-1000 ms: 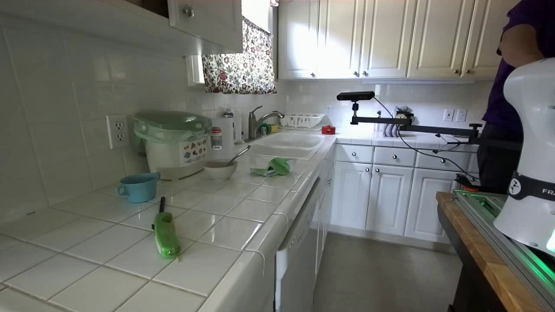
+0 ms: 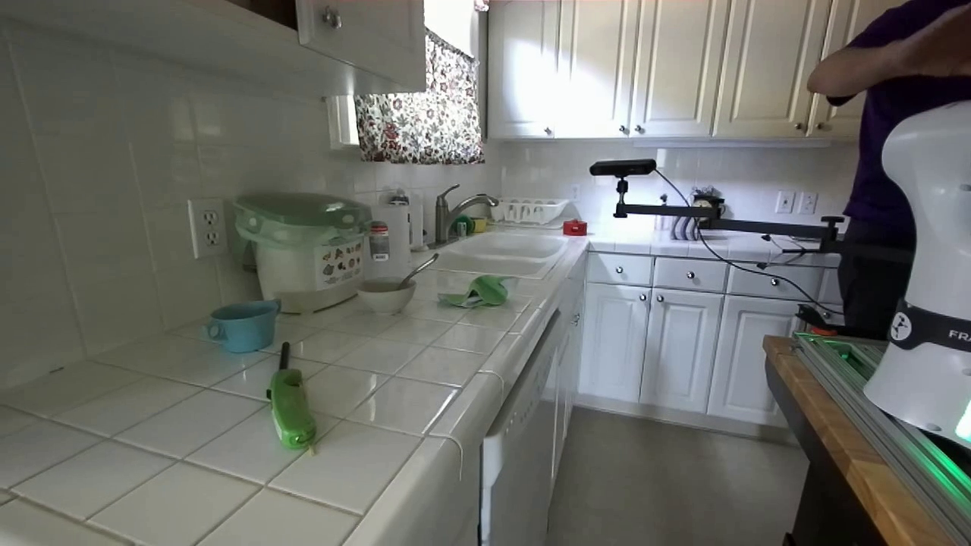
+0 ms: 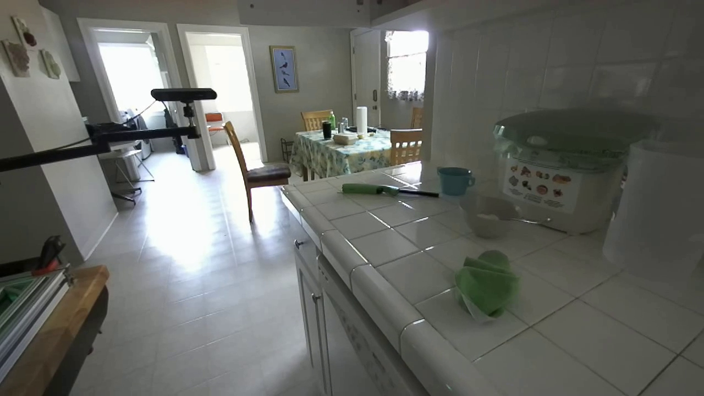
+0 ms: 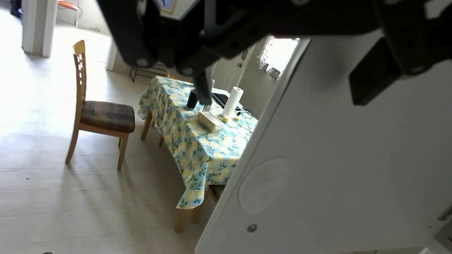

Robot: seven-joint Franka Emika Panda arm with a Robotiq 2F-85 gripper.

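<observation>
In the wrist view my gripper is open, its dark fingers wide apart at the top of the picture. A large pale panel point(image 4: 339, 169), which looks like a cabinet door, slants across the right side. Its edge runs through the gap between the fingers as seen from here; whether anything touches it cannot be told. On the white tiled counter point(image 2: 382, 414) are a green lighter point(image 2: 291, 409), a blue cup point(image 2: 243, 326), a bowl point(image 2: 387, 296) with a spoon, and a green cloth point(image 2: 488, 290). Neither exterior view shows the gripper.
An upper cabinet point(image 2: 362, 41) with a knob hangs over the counter, with a dark opening beside it. A lidded bin point(image 2: 305, 264) stands against the wall. A camera arm point(image 2: 765, 227) reaches across the aisle. At the right stands a person point(image 2: 881, 173), close behind the white robot arm point(image 2: 938, 255).
The person at the right has leaned in, with a bare forearm now stretched leftward at the upper right. The counter objects stay where they were.
</observation>
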